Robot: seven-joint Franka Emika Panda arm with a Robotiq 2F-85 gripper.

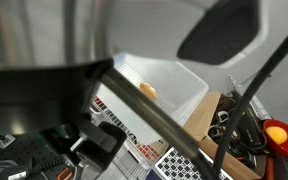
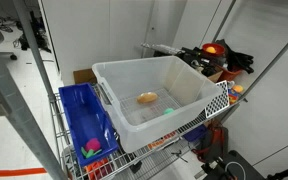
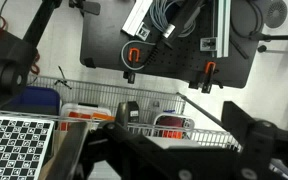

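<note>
The plainest objects are those in the translucent plastic bin (image 2: 121,107). A tan-orange item (image 2: 147,98) and a small green item (image 2: 168,112) lie on its floor. In exterior view 1 the orange item (image 1: 147,90) shows past the arm, which covers much of that picture. At the bottom of the wrist view my gripper stands open, its dark fingers (image 3: 249,138) spread wide. Nothing is visible between them. Beneath are a wire rack and a black board (image 3: 104,45); the gripper is not seen touching either.
A blue bin (image 2: 81,115) sits beside the translucent bin on the wire rack. A checkered board (image 3: 12,145) is at lower left in the wrist view. A cardboard box (image 1: 202,115) with cables and a red bowl (image 1: 284,138) stand at right in exterior view 1.
</note>
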